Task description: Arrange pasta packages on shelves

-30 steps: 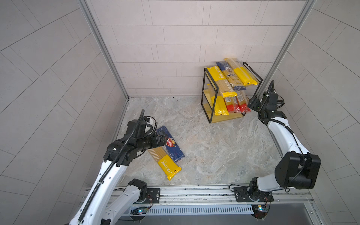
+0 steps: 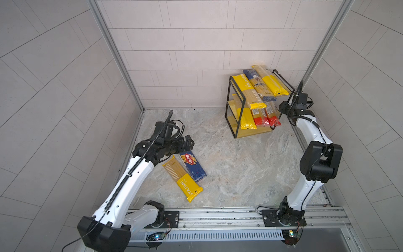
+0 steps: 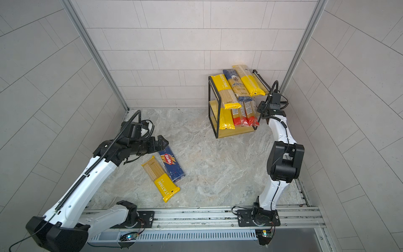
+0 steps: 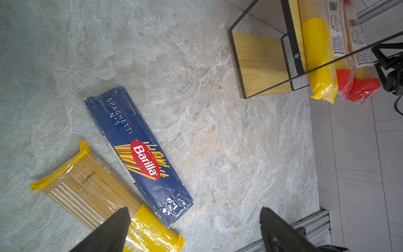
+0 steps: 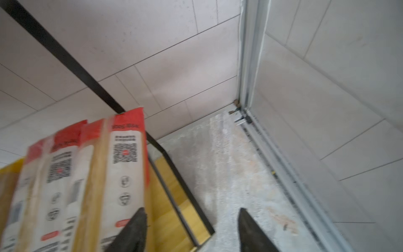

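Observation:
A blue Barilla spaghetti pack [image 4: 138, 159] and a yellow pasta pack [image 2: 182, 178] lie on the floor at left. My left gripper [image 2: 186, 143] hangs open and empty above them. The two-tier metal and wood shelf [image 2: 254, 132] holds yellow and blue packs on top, and yellow and red-ended packs [image 5: 121, 168] below. My right gripper [image 2: 284, 107] is at the shelf's right end, beside the red-ended packs; its fingers stand apart in the right wrist view, with nothing seen between them.
The floor [image 2: 226, 172] between the packs and the shelf is clear. Tiled walls enclose the back and sides; the right wall [image 5: 335, 126] is close beside my right arm.
My left arm has risen and moved toward the back and right. My right arm has moved toward the back, closer along the shelf's right end. The packs have not moved.

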